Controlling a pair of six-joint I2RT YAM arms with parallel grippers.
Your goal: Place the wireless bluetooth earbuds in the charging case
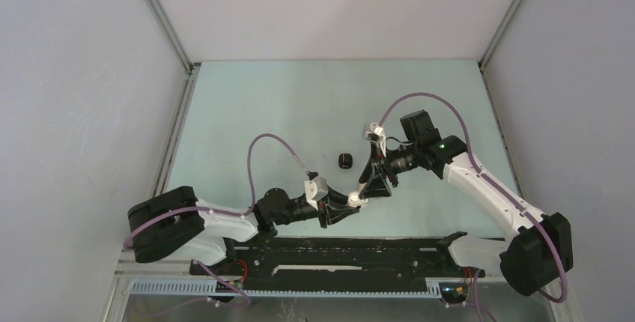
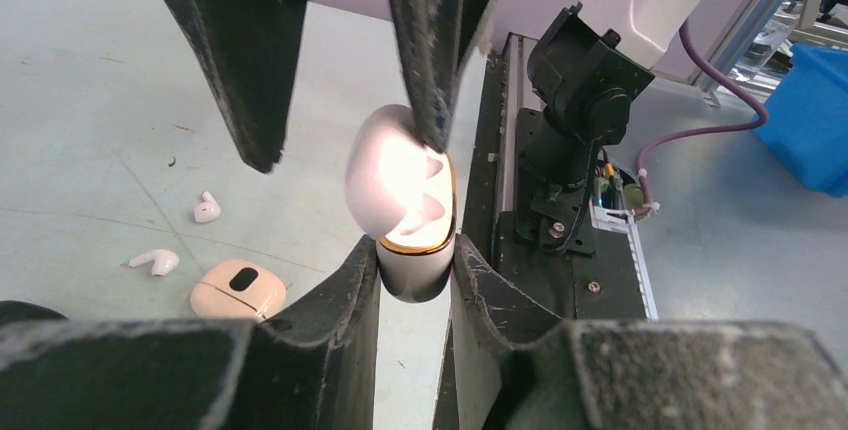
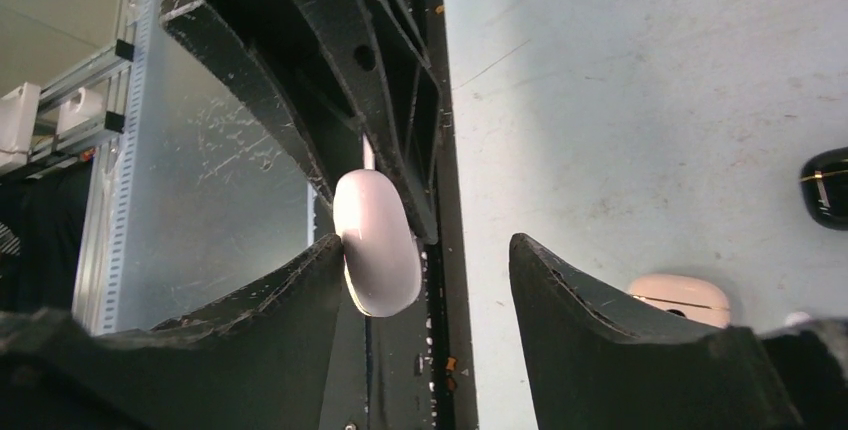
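Observation:
The white charging case (image 2: 418, 268) is clamped upright in my left gripper (image 1: 347, 203), which is shut on it. Its lid (image 2: 384, 172) stands open, and the earbud slots (image 2: 433, 205) look empty in the left wrist view. My right gripper is part open just above the case. One of its fingers (image 2: 425, 60) is at the opened lid and seems to touch it; nothing is gripped between the two. Two white earbuds, one upper (image 2: 207, 209) and one lower (image 2: 156, 261), lie apart on the table.
A pale pink case (image 2: 238, 290) lies shut on the table near the earbuds. A small black case (image 1: 345, 161) sits beyond the grippers. The dark rail (image 1: 337, 251) runs along the front edge. The table's far left is clear.

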